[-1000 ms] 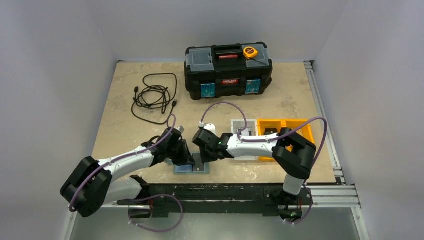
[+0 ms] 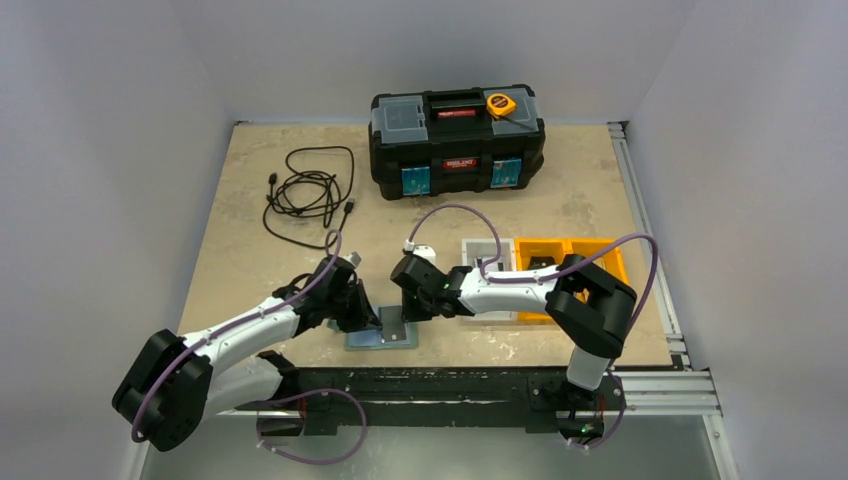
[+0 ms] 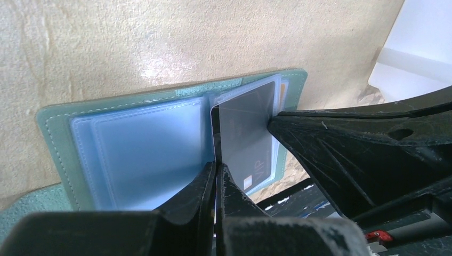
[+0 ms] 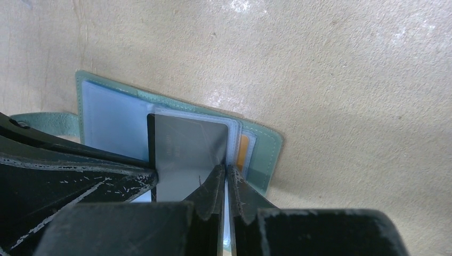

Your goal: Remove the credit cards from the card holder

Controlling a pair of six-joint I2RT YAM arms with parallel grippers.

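An open card holder [image 2: 355, 347] with a green border and clear bluish pockets lies flat near the table's front edge. One pocket [image 3: 149, 154] shows no card. In the other sits a dark grey card [image 3: 245, 128], its black edge showing slightly at the pocket mouth. My left gripper is shut with its tips at that edge; the card is not pinched between them. My right gripper is shut at the pocket's opposite border, touching or just over the clear sleeve [image 4: 233, 144]; nothing distinct shows between its fingers.
An orange strip [image 4: 242, 152] shows under the sleeve. A black toolbox [image 2: 455, 150] with a tape measure stands at the back, a coiled cable [image 2: 310, 195] at the back left. White and orange bins [image 2: 540, 250] stand right. Table behind the holder is clear.
My left gripper has shifted slightly left and closed at the card's edge. Its fingers missed the dark grey card, which is still in the pocket. My right gripper has moved slightly right. The holder has slid a touch left.
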